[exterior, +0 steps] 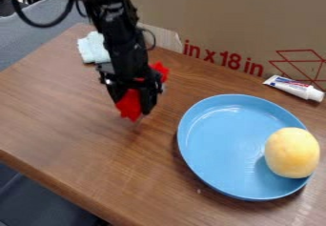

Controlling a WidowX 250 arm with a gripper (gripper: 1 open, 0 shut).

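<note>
My black gripper (136,89) is shut on a red object (129,104), which sits low between its fingers, left of the blue plate (214,148). More red (159,71) shows behind the gripper to the right; whether it is part of the same object I cannot tell. On the plate's right side rests a round pale yellow object (292,154).
A toothpaste tube (295,88) lies at the back right, before a cardboard panel (235,20). A pale cloth (91,47) is at the back left, partly behind the arm. The wooden table (64,125) is clear at the front left.
</note>
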